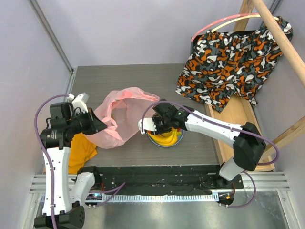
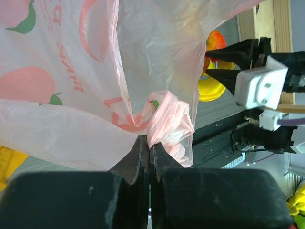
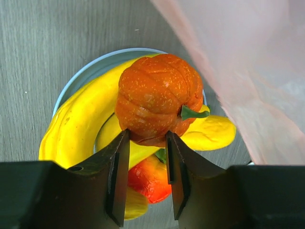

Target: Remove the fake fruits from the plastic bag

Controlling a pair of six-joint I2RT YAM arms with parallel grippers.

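The pink translucent plastic bag (image 1: 126, 124) stands open on the table, a bunched fold of it (image 2: 169, 117) pinched in my left gripper, which is shut. To its right, a blue-rimmed bowl (image 3: 71, 83) holds yellow bananas (image 3: 78, 121) and a red-orange fruit (image 3: 150, 179). An orange pumpkin-like fruit (image 3: 157, 93) with a green leaf rests over the bananas. My right gripper is partly open above the bowl, fingertips apart at the fruit's near edge. Whether the fingers still touch it, I cannot tell. Most of the bag's inside is hidden.
Orange-yellow cloth (image 1: 82, 152) lies beneath the left arm. At the right stands a wooden frame (image 1: 238, 114) with a camouflage-patterned cloth bag (image 1: 233, 57) hanging on it. The table behind the plastic bag (image 1: 128, 76) is clear.
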